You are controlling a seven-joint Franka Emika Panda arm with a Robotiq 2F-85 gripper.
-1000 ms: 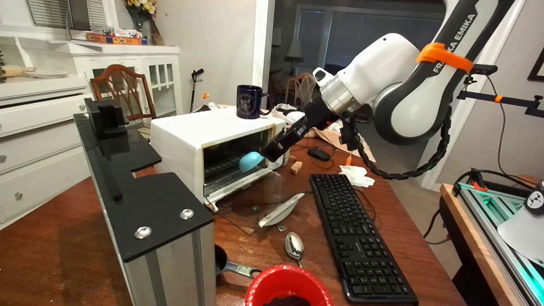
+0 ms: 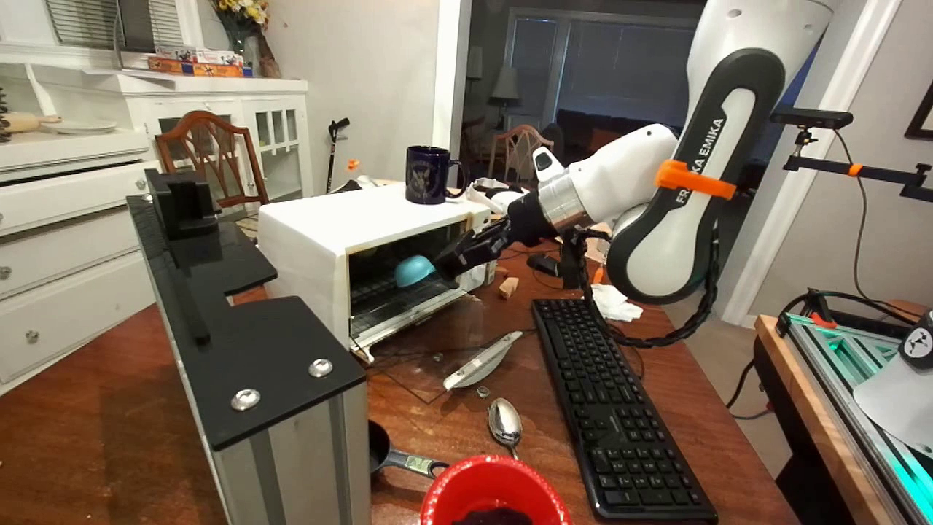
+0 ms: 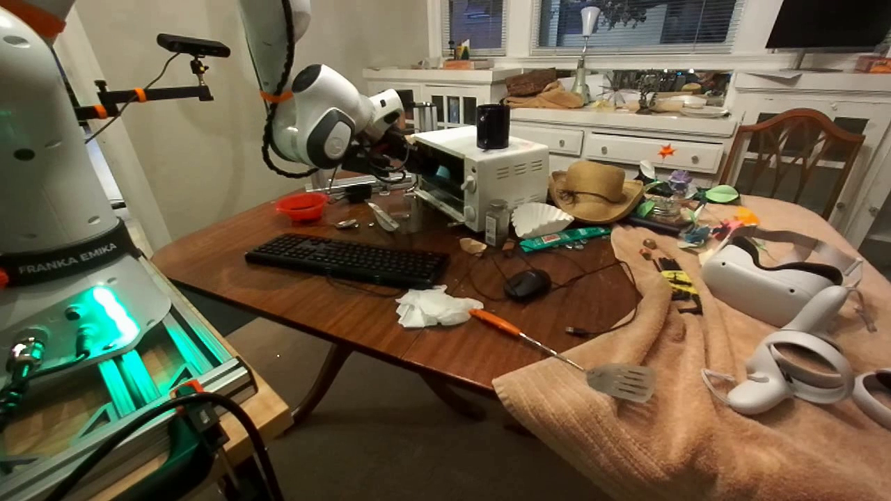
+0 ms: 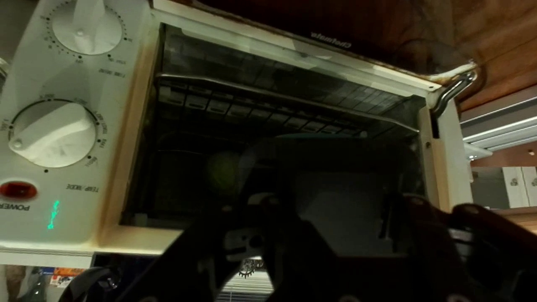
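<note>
A light-blue cup-like item is at the open front of the white toaster oven, partly inside the cavity. My gripper is shut on its right end, just outside the opening. In exterior view 2 the blue item shows faintly within the oven mouth. The wrist view looks into the dark oven with its wire rack; my fingers are dark there, and only a thin blue edge of the item shows above them.
A dark mug stands on the oven's top. The lowered glass door lies below the opening, its detached-looking handle on the table. Nearby are a keyboard, a spoon and a red bowl.
The arm has lowered and moved left toward the oven, its wrist now more level. The blue item has shifted left, from the front of the opening to farther in.
</note>
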